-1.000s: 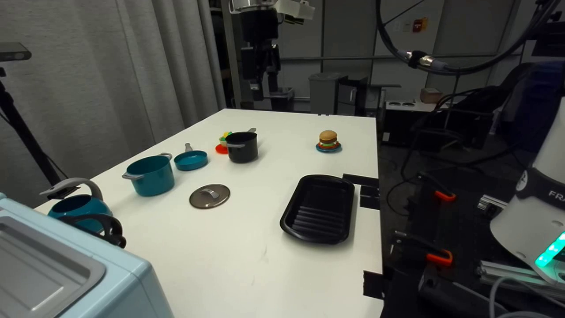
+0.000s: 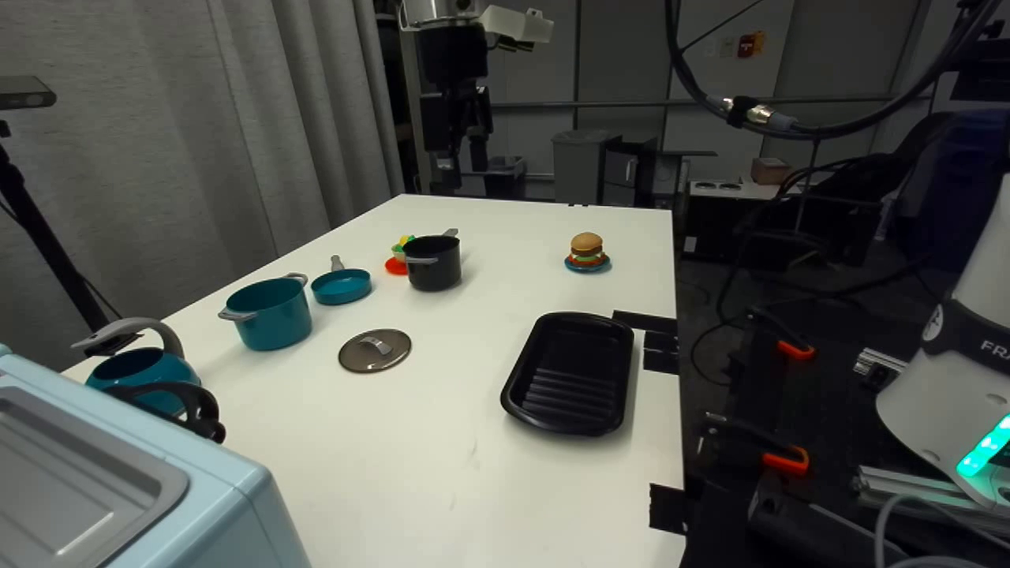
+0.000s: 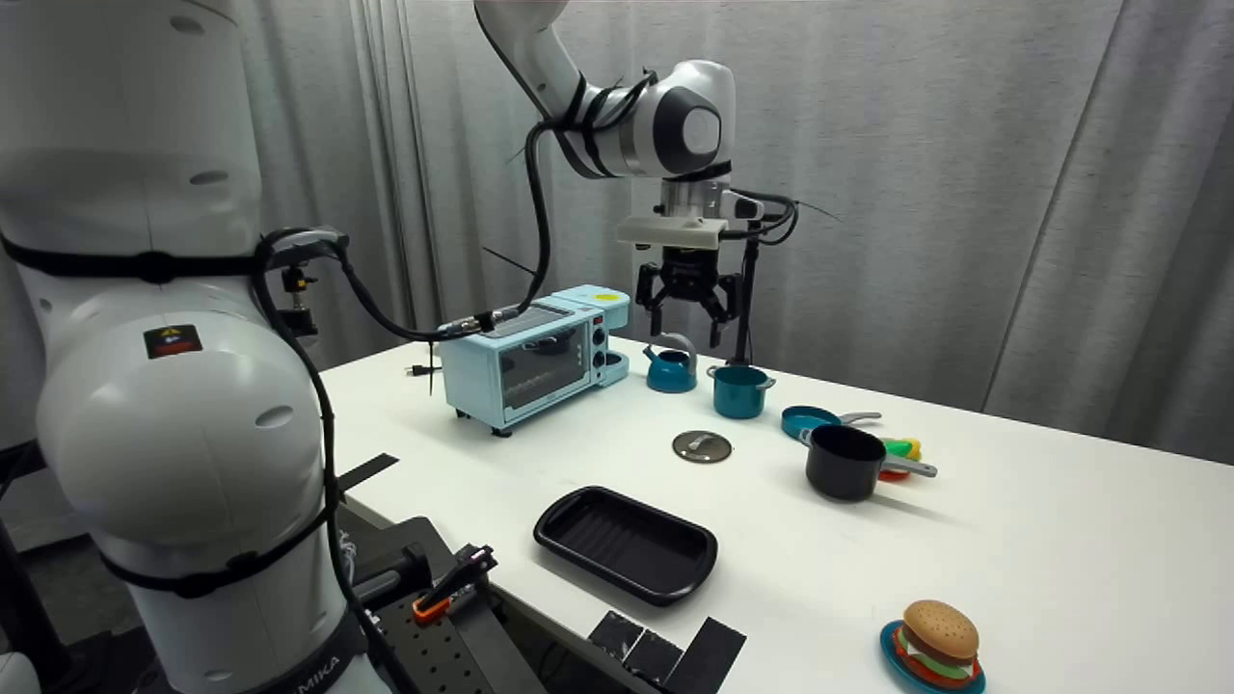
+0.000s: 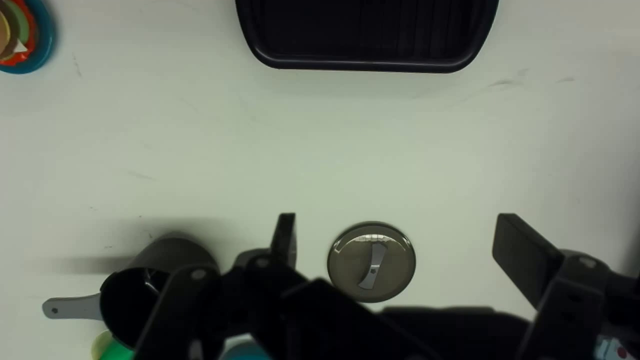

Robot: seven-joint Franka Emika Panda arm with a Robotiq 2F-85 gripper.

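High above the table, my gripper (image 3: 687, 330) points down and stands open, its fingers wide apart with nothing between them. In the wrist view, the round brown lid (image 4: 388, 273) with a grey handle shows on the table far below, between the two fingers. A teal pot (image 2: 274, 317) with two grey handles stands beyond the lid, its top uncovered. To one side is a black saucepan (image 3: 841, 465) with a grey handle. The black ridged tray (image 3: 625, 544) lies empty near the robot's side of the table.
A light-blue toaster oven (image 3: 532, 364) and a teal kettle (image 3: 671, 370) stand at one end. Near the saucepan are a teal pan (image 2: 342, 285) and a red dish (image 2: 397, 266) with coloured toy food. A toy burger (image 2: 587, 246) sits on a teal plate. The table's middle is clear.
In exterior view 1 my gripper has shifted slightly left and a little lower. The objects on the table have not moved.
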